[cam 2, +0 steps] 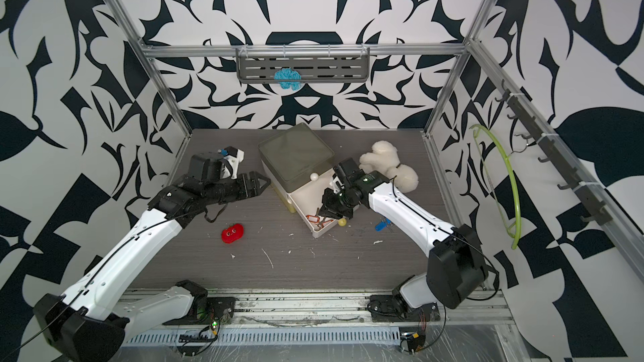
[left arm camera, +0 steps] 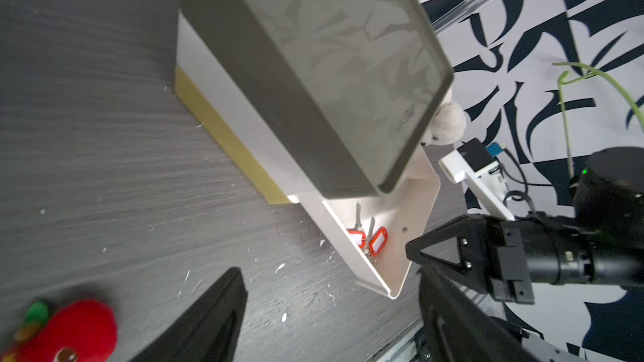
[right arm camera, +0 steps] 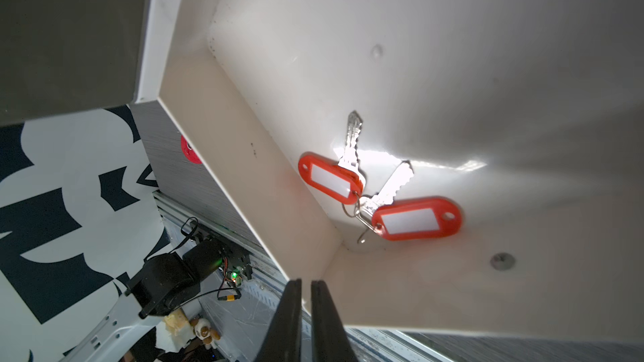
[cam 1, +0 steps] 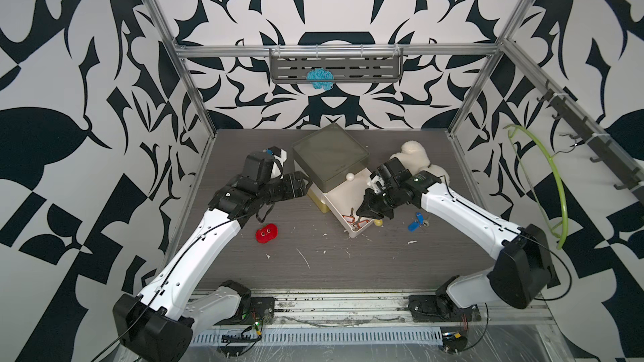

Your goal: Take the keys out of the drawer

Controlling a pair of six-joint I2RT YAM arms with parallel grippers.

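Two keys [right arm camera: 351,139] with red tags [right arm camera: 417,218] and white labels lie on the floor of the white drawer [right arm camera: 248,154], near its front corner. The drawer is pulled out of a box with a grey-green top [cam 1: 332,154]. Over the drawer's front end hangs my right gripper, its fingers parted by a narrow gap with nothing between them; the keys are apart from it. My left gripper is part open and empty, left of the box, as the top left view shows.
A red toy [cam 1: 266,233] lies left of the drawer. On its front is a small yellow knob, and right of it are a blue object [cam 1: 417,222] and a white plush [cam 1: 414,155]. A white knob [cam 1: 350,177] marks the grey-green upper part of the box. The front table is mostly clear.
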